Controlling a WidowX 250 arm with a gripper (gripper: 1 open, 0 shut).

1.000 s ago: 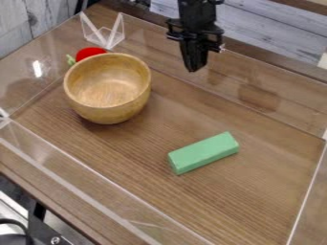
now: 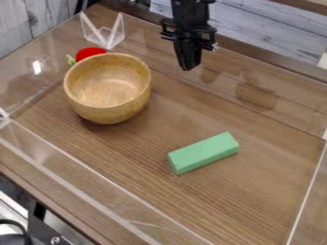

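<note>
The black gripper (image 2: 188, 55) hangs at the top centre, over the back of the wooden table (image 2: 255, 201). It looks shut, with nothing visible between its fingers. A wooden bowl (image 2: 109, 91) stands at the left. A small red object (image 2: 92, 55) with a green part lies just behind the bowl. A green block (image 2: 204, 152) lies in the front right part of the table, well apart from the gripper.
A raised clear plastic edge runs along the back and right of the table. The centre and the back right are clear. Clear plastic shows at the left edge and behind the red object.
The gripper has shifted slightly over the last second, staying at the back centre. The objects on the table have not moved.
</note>
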